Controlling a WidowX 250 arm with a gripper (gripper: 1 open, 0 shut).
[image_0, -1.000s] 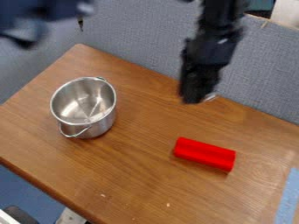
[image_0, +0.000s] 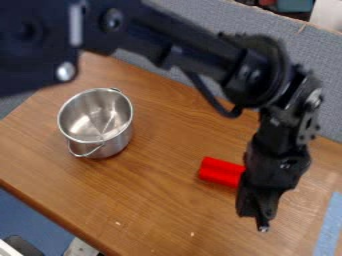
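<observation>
A red block (image_0: 219, 170) lies on the wooden table, partly hidden behind my dark gripper (image_0: 261, 206), which hangs low over its right end. Whether the gripper is open or shut, or touches the block, I cannot tell. A silver metal pot (image_0: 95, 117) with a wire handle sits at the left.
The wooden table (image_0: 147, 210) is clear around the front middle. A grey back wall (image_0: 315, 70) runs behind it, and a light blue strip (image_0: 327, 225) lies at the right edge. The arm crosses the upper part of the view.
The arm has come down and to the right, from over the back middle to the red block's right end. The pot has not moved.
</observation>
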